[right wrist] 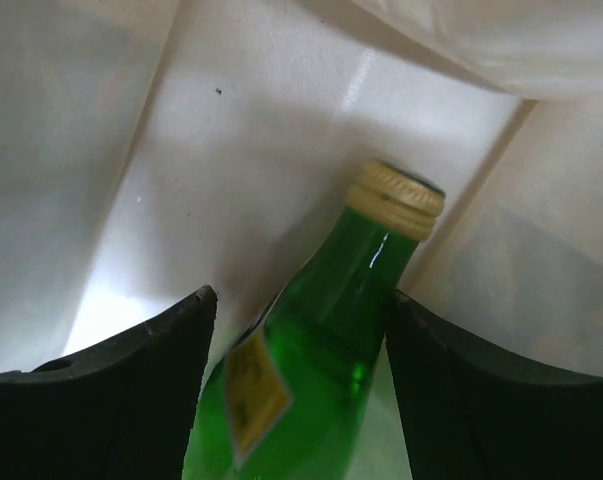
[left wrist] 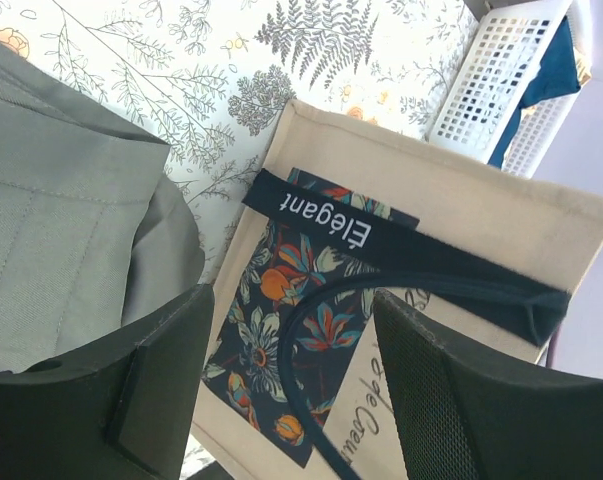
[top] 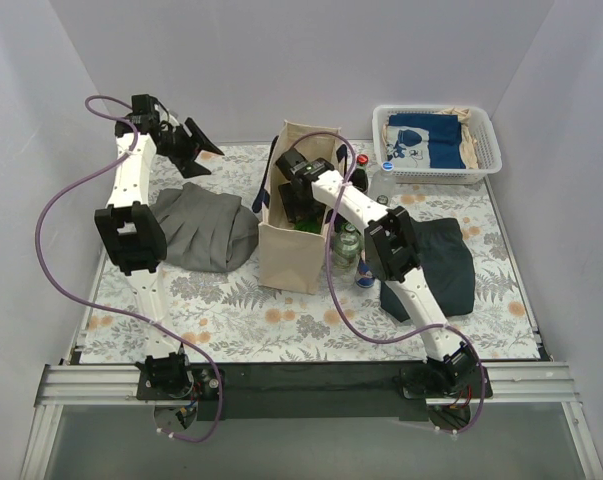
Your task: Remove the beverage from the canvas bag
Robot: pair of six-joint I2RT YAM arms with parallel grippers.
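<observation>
The beige canvas bag [top: 289,262] stands in the middle of the table with its mouth up. Inside it, a green bottle [right wrist: 326,335] with a gold cap leans at a slant. My right gripper is down in the bag, fingers open, the bottle's neck and shoulder lying between or just beyond its fingers; contact cannot be made out. Left of the bag, above the table, my left gripper [top: 196,150] stands open with nothing between its fingers. In the left wrist view the bag's printed side [left wrist: 331,240] and dark handle strap [left wrist: 316,290] show.
Several bottles and a blue can [top: 364,272] stand close against the bag's right side. A white basket [top: 492,160] with folded cloth sits back right. A grey bag [top: 206,225] lies left and a dark bag [top: 443,265] right. The front table is clear.
</observation>
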